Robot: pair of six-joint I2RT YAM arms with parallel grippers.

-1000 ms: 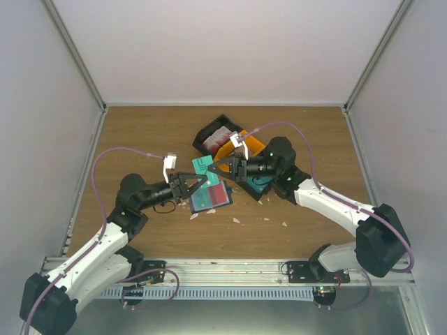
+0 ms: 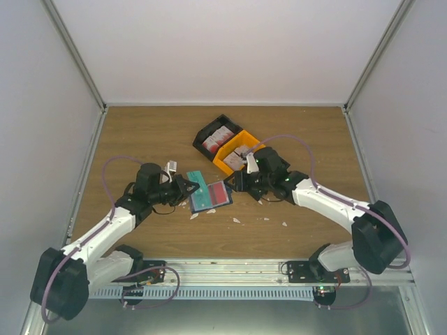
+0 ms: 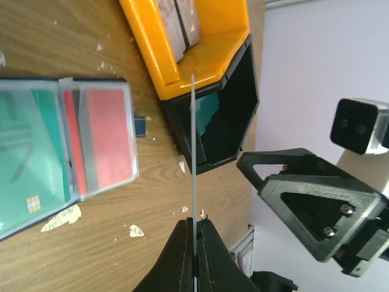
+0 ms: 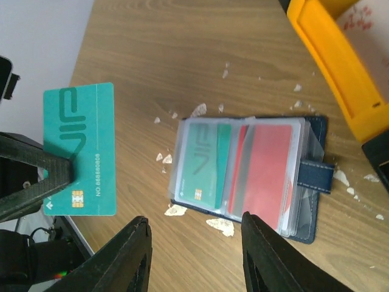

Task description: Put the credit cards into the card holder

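A teal card is upright in my left gripper [image 2: 188, 187], which is shut on it; in the left wrist view it shows edge-on as a thin strip between the fingertips. The card holder [image 4: 316, 207] lies open on the table just below, with a teal card in one sleeve [image 3: 24, 152] and a red card [image 4: 267, 170] in the other. My right gripper stands open to the right of the held card, above the holder's near side, nothing between its fingers.
A yellow box [image 3: 216, 58] with cards and a black box [image 3: 231, 121] with a teal card stand behind and right of the holder. Small white flakes are scattered on the wood table [image 2: 140, 132].
My right gripper has let go of the teal card and moved down, away from it. The card stays in my left gripper, which has turned and moved well down.
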